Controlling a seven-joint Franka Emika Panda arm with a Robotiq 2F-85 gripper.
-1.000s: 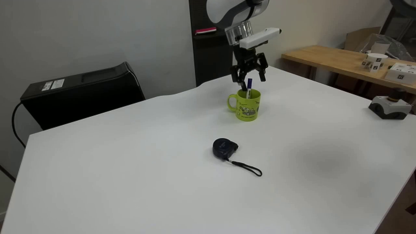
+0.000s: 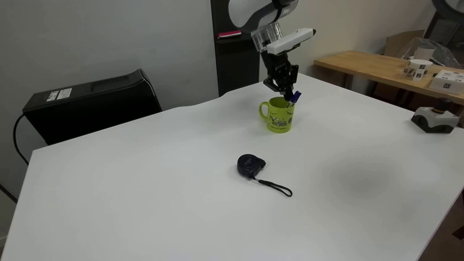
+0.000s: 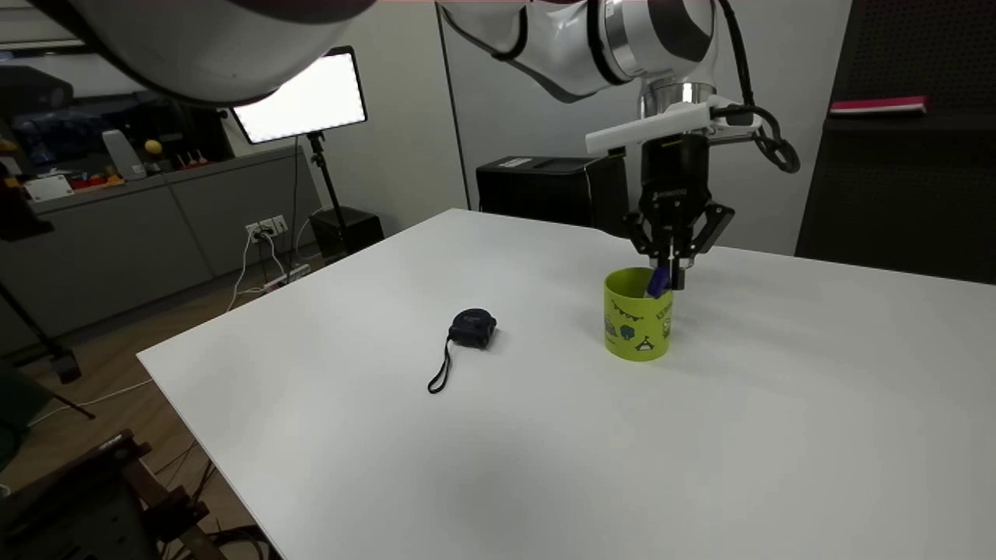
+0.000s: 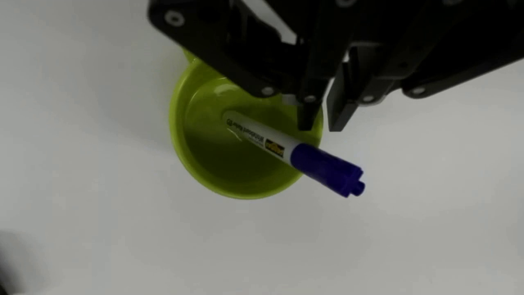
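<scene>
A lime-green mug stands upright on the white table, its handle to the left in exterior view 1. Leaning inside it is a white whiteboard marker with a dark blue cap, which sticks out over the rim. My gripper is at the mug's rim beside the marker. Only a narrow gap parts its fingertips, and the wrist view shows nothing between them. Near the cap in exterior view 2, the gripper partly overlaps the marker, so contact is unclear.
A dark tape measure with a wrist loop lies in front of the mug, well apart from it. A grey-and-black button box sits at the table's right edge. Wide stretches of tabletop are bare.
My gripper's fingers have drawn closer together. The marker has gone from nearly upright to leaning right, and the mug has shifted slightly right and back. The tape measure is unmoved.
</scene>
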